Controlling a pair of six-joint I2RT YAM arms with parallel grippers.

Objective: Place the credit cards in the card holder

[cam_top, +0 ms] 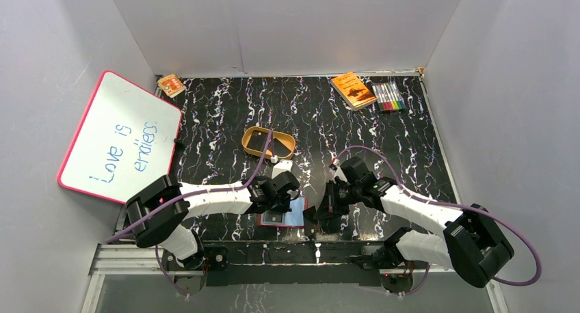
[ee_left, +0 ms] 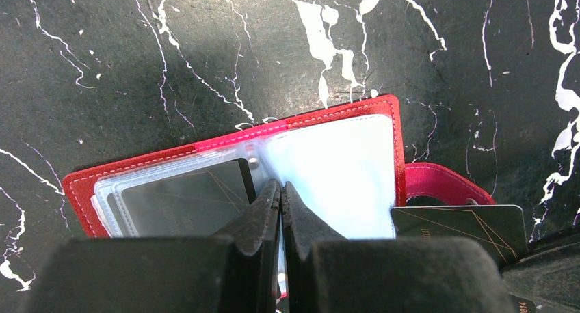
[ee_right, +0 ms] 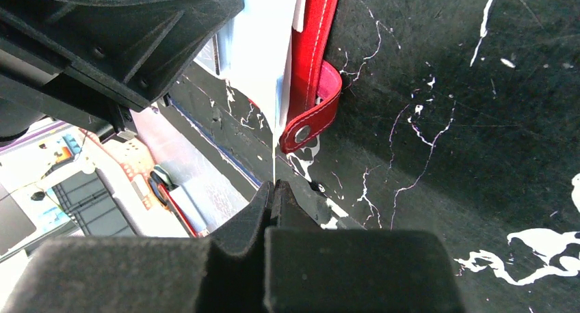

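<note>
On the table's front part lies the open red card holder (cam_top: 294, 217) with clear sleeves. A dark card (ee_left: 185, 203) sits in its left sleeve; the right side (ee_left: 335, 162) looks pale and empty. My left gripper is shut at the middle of the holder, against the sleeve edge; whether it pinches plastic cannot be made out. My right gripper is shut on a black card, which appears edge-on as a thin line in the right wrist view. That card's left end is at the holder's right edge, beside the red strap (ee_left: 444, 180).
Behind the arms stands an orange-yellow tray (cam_top: 290, 153) with dark cards in it. An orange book (cam_top: 353, 91) and several markers (cam_top: 388, 97) lie at the back right. A whiteboard (cam_top: 123, 139) leans at left. The table's middle right is clear.
</note>
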